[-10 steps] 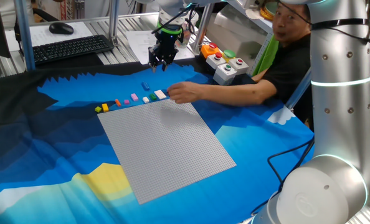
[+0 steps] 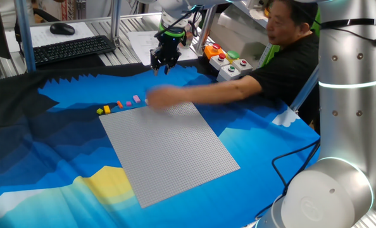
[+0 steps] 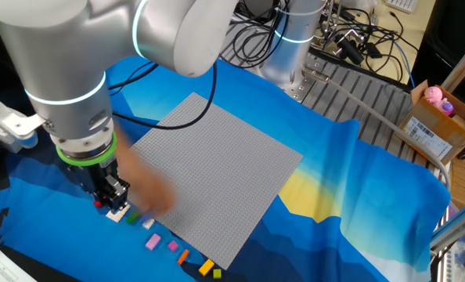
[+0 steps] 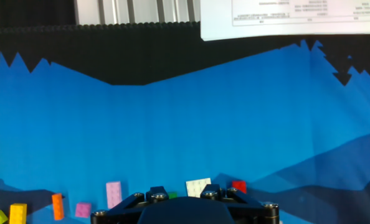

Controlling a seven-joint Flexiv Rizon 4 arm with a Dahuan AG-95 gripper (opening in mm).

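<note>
My gripper (image 2: 162,71) hangs over the far side of the blue cloth, its fingers apart and nothing visible between them. A row of small bricks lies along the far edge of the grey baseplate (image 2: 169,149): lime (image 3: 217,273), yellow (image 2: 107,109), orange (image 2: 119,104), pink (image 2: 129,103), lilac (image 2: 137,99), small white (image 3: 148,223), green (image 3: 133,218), larger white (image 4: 198,187) and red (image 4: 238,185). The baseplate is bare where it shows. In the wrist view, the gripper body partly covers the green and larger white bricks.
A person's blurred hand (image 2: 164,96) reaches across the row and the plate's far edge, close to my gripper. Button boxes (image 2: 228,69) stand at the back, and a keyboard (image 2: 74,49) lies back left. A loose cable (image 3: 193,119) hangs over the plate.
The person's hand has moved left along the brick row. A blue brick lying behind the row earlier is no longer visible. My gripper has barely moved.
</note>
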